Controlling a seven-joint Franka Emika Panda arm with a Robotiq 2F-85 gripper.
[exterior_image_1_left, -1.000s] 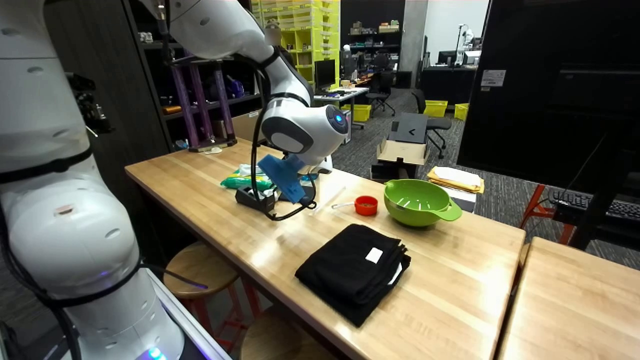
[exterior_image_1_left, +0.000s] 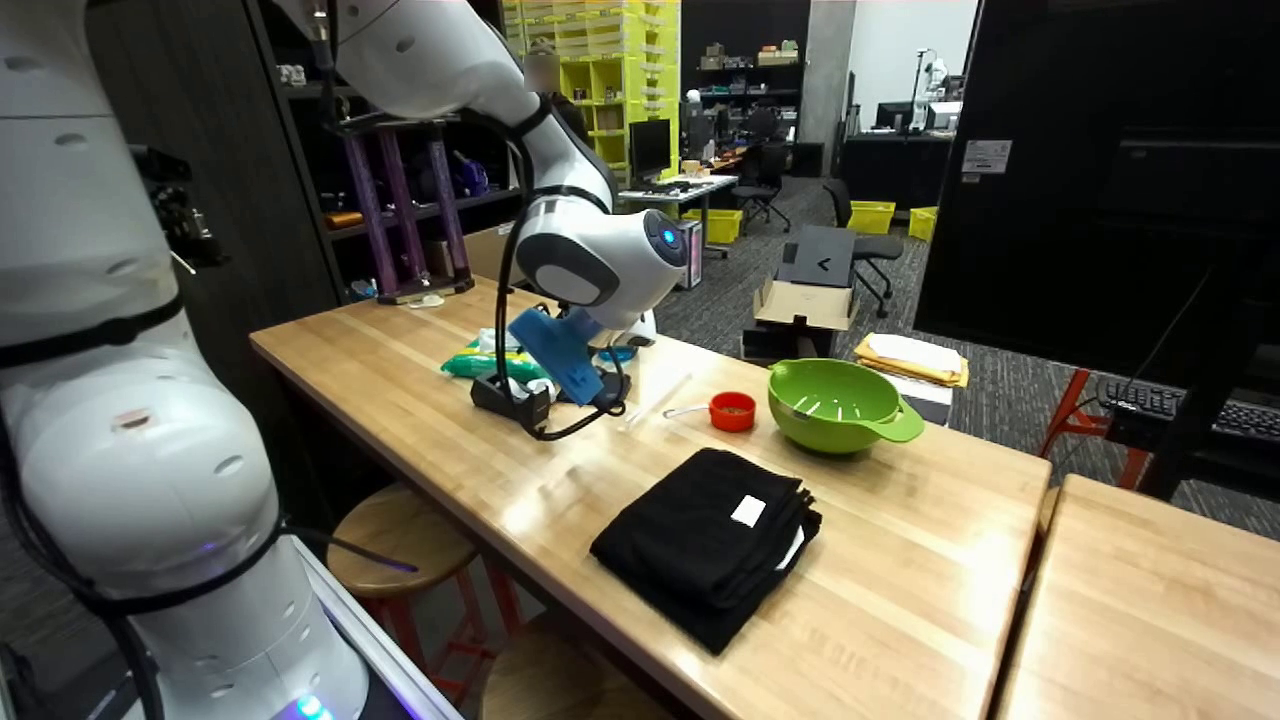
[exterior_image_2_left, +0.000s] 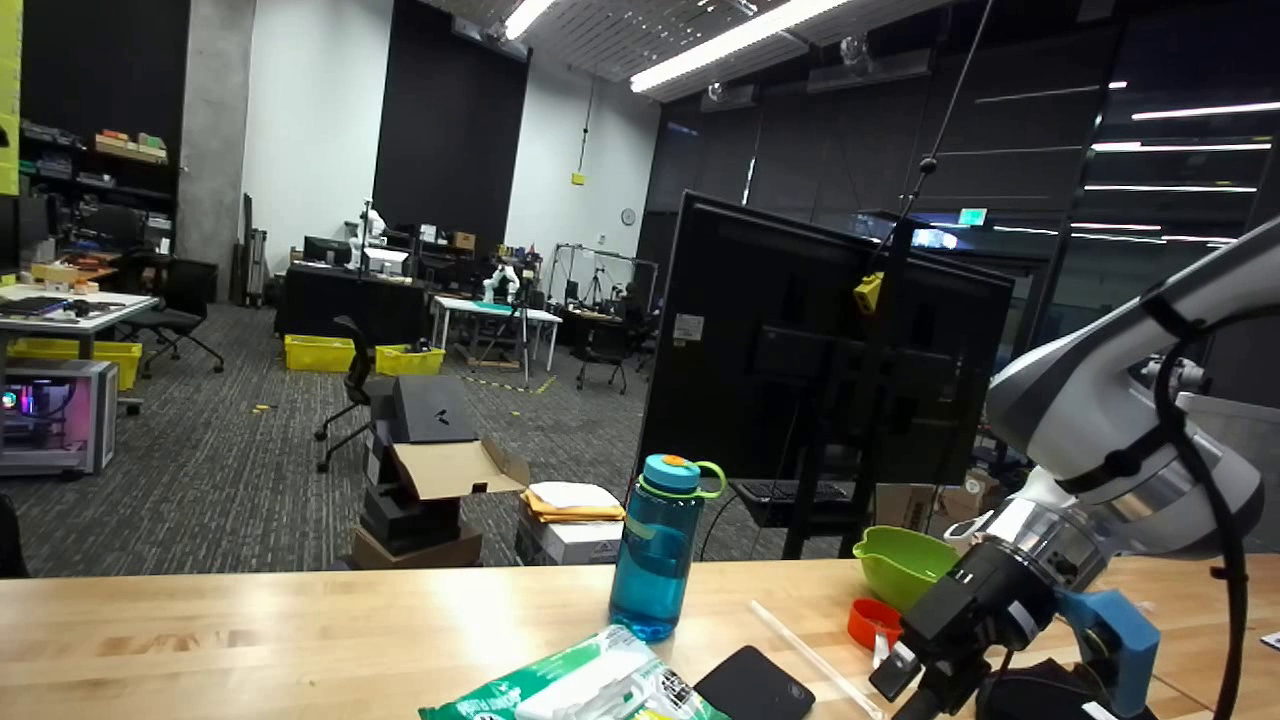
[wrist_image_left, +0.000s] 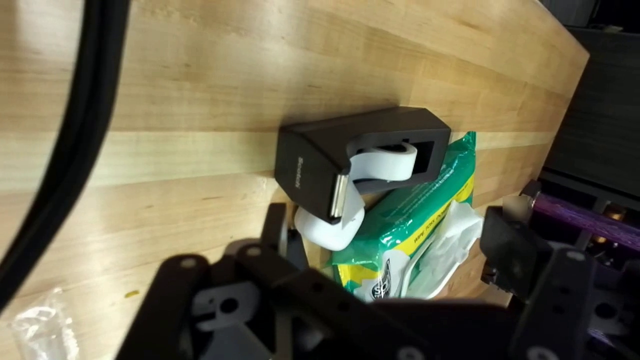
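Note:
My gripper is open over the table, its fingers spread wide in the wrist view. A green and yellow wipes pack (wrist_image_left: 414, 219) shows beyond and between the fingertips, with a crumpled white wipe (wrist_image_left: 453, 249) on it. Beside the pack stands a black tape dispenser (wrist_image_left: 366, 141) with a white roll in it. A rounded white thing (wrist_image_left: 330, 231) lies close to the dispenser, near the left finger. In exterior view 1 a blue bracket (exterior_image_1_left: 558, 354) on the wrist hides the fingers. Nothing appears held.
Along the table lie a red cup (exterior_image_1_left: 732, 412), a green colander (exterior_image_1_left: 828, 402) and folded black cloth (exterior_image_1_left: 714, 540). A blue bottle (exterior_image_2_left: 657, 552), flat black item (exterior_image_2_left: 756, 686) and pale stick (exterior_image_2_left: 816, 658) are near the gripper. Bare wood lies around the cloth.
In exterior view 1 the wrist and its blue bracket have shifted slightly left. The objects on the table look unmoved.

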